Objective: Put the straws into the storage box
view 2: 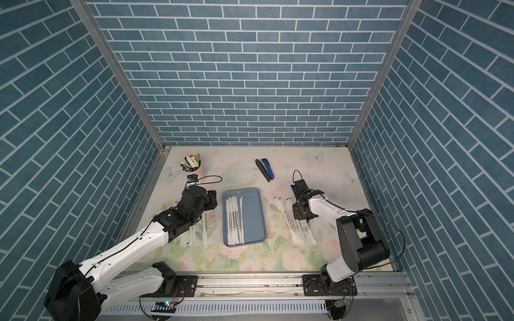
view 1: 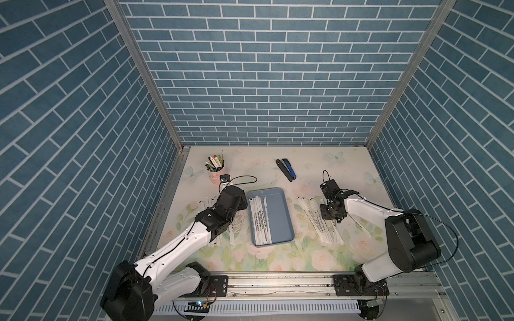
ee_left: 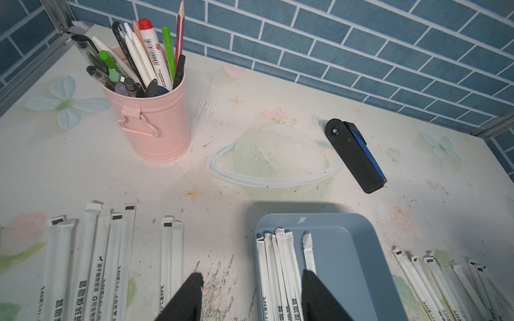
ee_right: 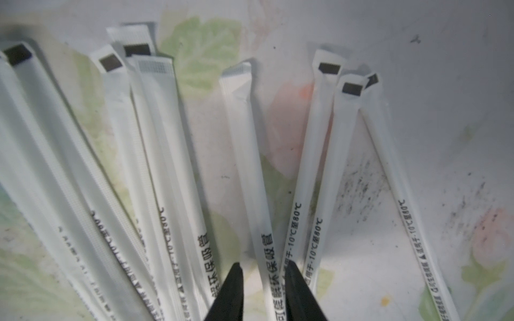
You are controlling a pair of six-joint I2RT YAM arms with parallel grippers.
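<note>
Paper-wrapped white straws lie in the left half of the blue-grey storage box (view 1: pixel 279 214); its right half is bare. More straws (ee_left: pixel 91 256) lie on the table left of the box, and another group (view 1: pixel 316 222) lies to its right. Above the left part of the table, my left gripper stands open with nothing between its fingers. In the right wrist view, my right gripper is part open, its fingers on either side of a single straw (ee_right: pixel 249 155). Whether they touch that straw I cannot tell. Two straws (ee_right: pixel 316 160) lie close beside its right finger.
A pink pen cup (ee_left: pixel 155 125) stands at the back left. Behind the box lies a black and blue stapler (ee_left: pixel 356 155). One straw (ee_right: pixel 407 208) slants off to the right of the right-hand group. The back right of the table is clear.
</note>
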